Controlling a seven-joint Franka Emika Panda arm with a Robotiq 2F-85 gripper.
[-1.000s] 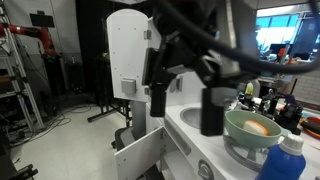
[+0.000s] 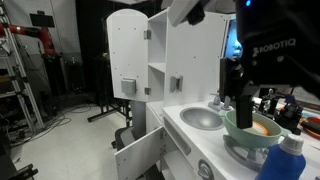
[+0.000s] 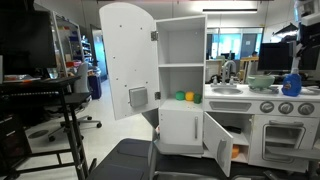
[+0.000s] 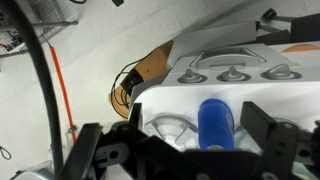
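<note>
My gripper is open, its two dark fingers (image 4: 257, 122) spread wide with nothing held. In the wrist view, a blue bottle (image 4: 213, 125) shows below, within the gap and nearer the right finger. It stands upright on the counter in exterior view 1 (image 2: 282, 163), apart from the fingers. Behind it sits a green bowl (image 2: 240, 134) with something orange inside. The arm covers much of the upper right there, so only part of the gripper shows.
A toy kitchen counter has a round sink (image 2: 202, 118) and front knobs (image 4: 232, 74). A tall white cabinet (image 3: 182, 50) stands with its door (image 3: 128, 62) swung open. The lower cupboard door (image 3: 216, 142) also hangs open. Dark equipment crowds the space behind the counter.
The arm and gripper have shifted right in exterior view 1, uncovering the sink and cabinet front. The bottle and bowl have stayed put.
</note>
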